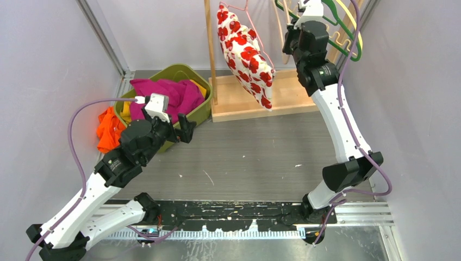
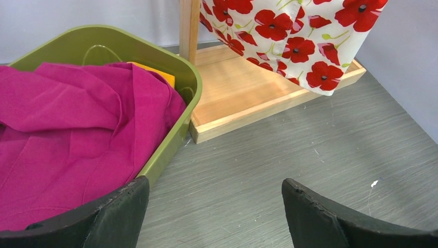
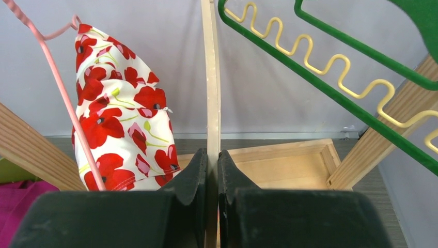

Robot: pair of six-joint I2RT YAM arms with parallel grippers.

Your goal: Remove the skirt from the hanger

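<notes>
The white skirt with red poppies [image 1: 247,57] hangs from a pink hanger [image 3: 59,85], still draped along it. My right gripper is shut on a beige hanger [image 3: 212,77], whose thin bar runs upright between the fingers; no garment shows on it. In the right wrist view the skirt and pink hanger stand to the left, clear of that gripper. My left gripper is open and empty, over the floor beside the bin, with the skirt's lower corner [image 2: 323,75] farther off and above.
An olive bin [image 1: 187,70] holds magenta cloth [image 1: 171,98] and something yellow. Orange cloth [image 1: 108,130] lies to its left. Green [image 3: 330,82] and yellow hangers crowd the rack's right side. A wooden post [image 1: 211,49] stands between bin and skirt. The middle floor is bare.
</notes>
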